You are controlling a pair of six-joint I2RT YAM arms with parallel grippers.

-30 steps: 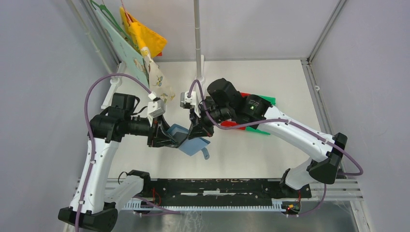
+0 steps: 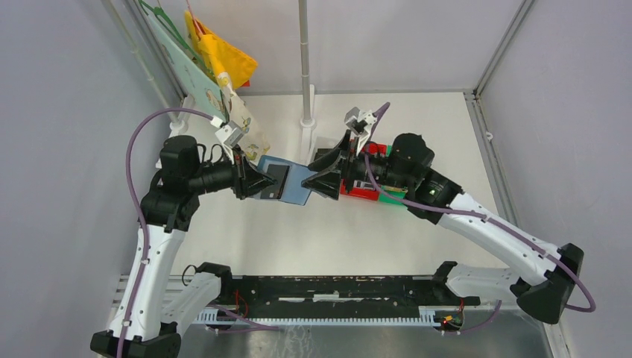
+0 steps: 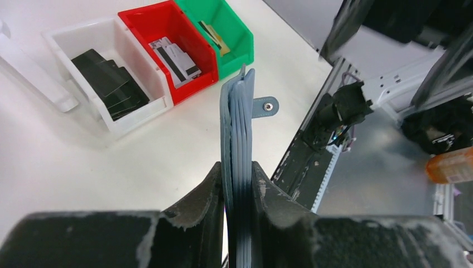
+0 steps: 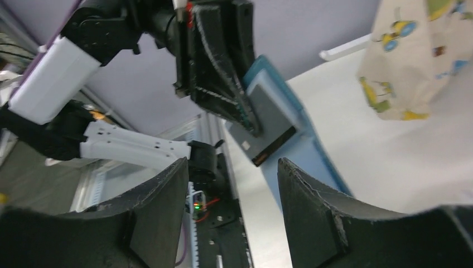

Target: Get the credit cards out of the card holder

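The blue card holder (image 2: 298,184) is held up off the table, with a dark grey card panel (image 2: 276,181) showing on its face. It appears edge-on in the left wrist view, a thin stack of layers (image 3: 239,120) with a snap strap (image 3: 266,106) at one side. My left gripper has its fingers on both sides of the holder, gripping it. My right gripper is open and empty, close to the holder's right end. A dark card (image 4: 266,121) sits on the holder's face in the right wrist view.
White (image 3: 120,126), red (image 3: 177,101) and green (image 3: 250,51) bins stand side by side, each with cards inside. A white post (image 2: 305,112) rises behind. Hanging cloths (image 2: 242,123) are at the back left. The front of the table is clear.
The holder has turned and shifted up in the top view, with the left gripper. My right gripper has moved up and right, its fingers now spread; its elbow has swung outward.
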